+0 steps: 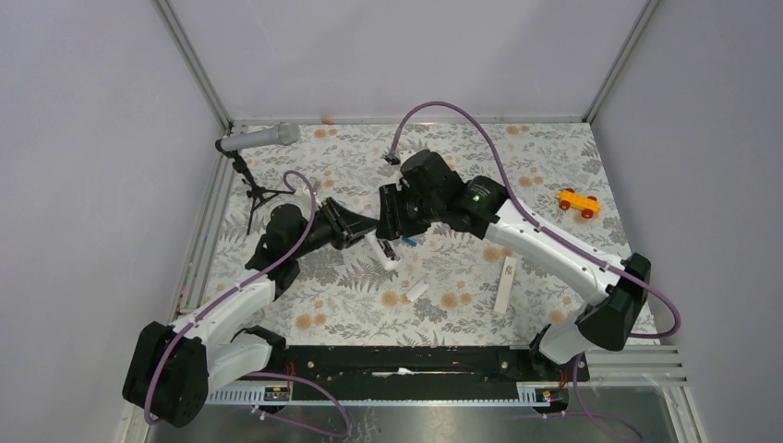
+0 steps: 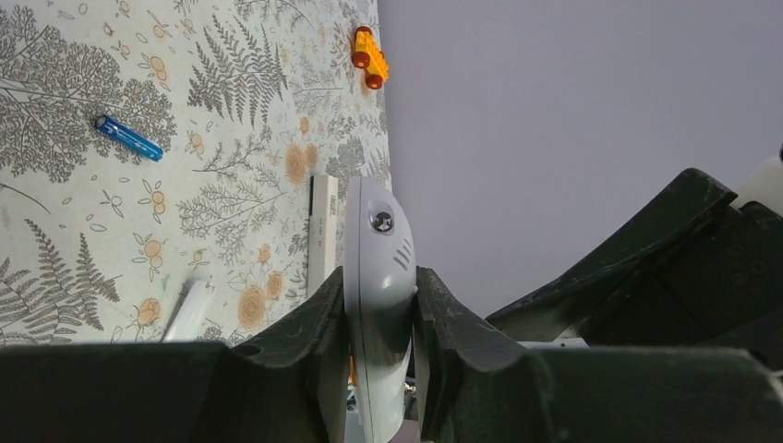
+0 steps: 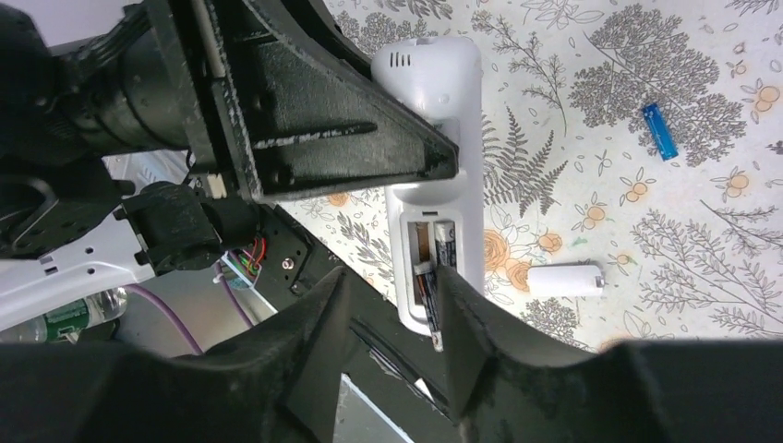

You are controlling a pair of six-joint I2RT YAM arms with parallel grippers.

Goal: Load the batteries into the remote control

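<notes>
The white remote is clamped in my left gripper, its battery bay facing up in the right wrist view [image 3: 401, 231]. A battery [image 3: 444, 240] sits in the bay; a second dark one [image 3: 428, 305] lies aslant with its end sticking out past the bay's lower end. My right gripper hovers over the bay with fingers apart. A loose blue battery [image 3: 659, 129] lies on the table, and a white piece [image 3: 565, 281], likely the cover, lies nearby.
A microphone on a stand [image 1: 261, 138] is at the back left, a toy car [image 1: 578, 202] at the right, and a white narrow box [image 1: 505, 284] at the front right. The table between them is mostly clear.
</notes>
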